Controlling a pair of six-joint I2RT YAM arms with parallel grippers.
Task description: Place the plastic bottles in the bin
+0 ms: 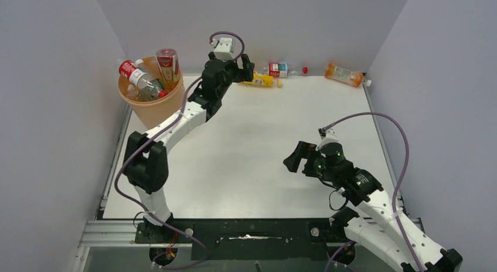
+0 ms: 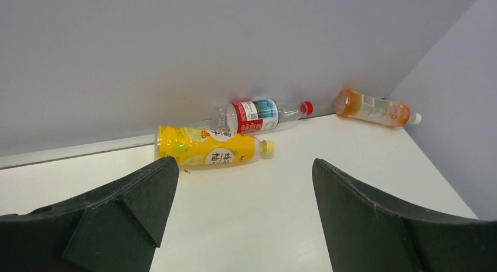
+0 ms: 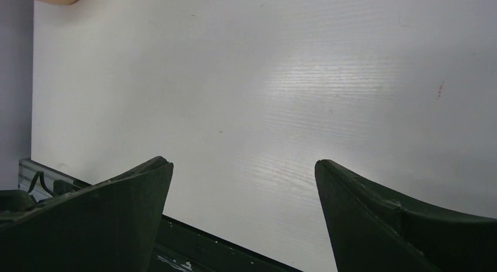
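A yellow bottle [image 1: 263,80] [image 2: 205,146], a clear bottle with red label [image 1: 279,70] [image 2: 256,115] and an orange bottle [image 1: 344,75] [image 2: 373,108] lie along the back of the table. My left gripper [image 1: 242,67] is above the yellow bottle's left end, open, with nothing between its fingers in the left wrist view. The tan bin [image 1: 146,111] at back left holds several bottles and a can. My right gripper [image 1: 299,157] stands open over the right front of the table, nothing between its fingers.
The middle of the white table [image 1: 240,149] is clear. Walls enclose the back and both sides. A dark rail runs along the front edge.
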